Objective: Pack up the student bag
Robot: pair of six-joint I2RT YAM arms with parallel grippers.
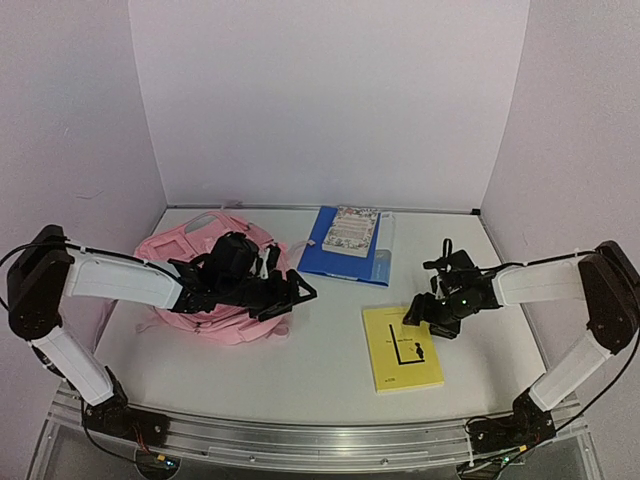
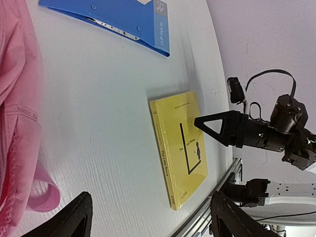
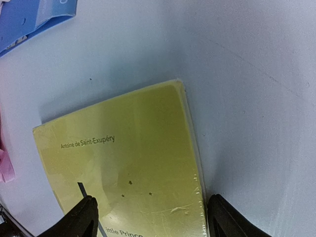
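The yellow book (image 1: 400, 350), titled The Little Prince, lies flat on the table right of centre. My right gripper (image 1: 429, 321) is at its far right corner, open. In the right wrist view one finger (image 3: 78, 217) shows over the cover and the other beside the book's right edge; whether they touch it I cannot tell. The pink bag (image 1: 215, 325) lies at the left, partly covered by my left arm. My left gripper (image 1: 287, 300) hangs open near the bag's right side, with nothing between its fingers.
Toward the back lie a blue clip file (image 1: 335, 262), a patterned booklet (image 1: 350, 230) on it, and a clear blue-edged folder (image 1: 382, 265) partly beneath. Walls close in both sides. Bare table (image 1: 325, 350) separates bag and yellow book.
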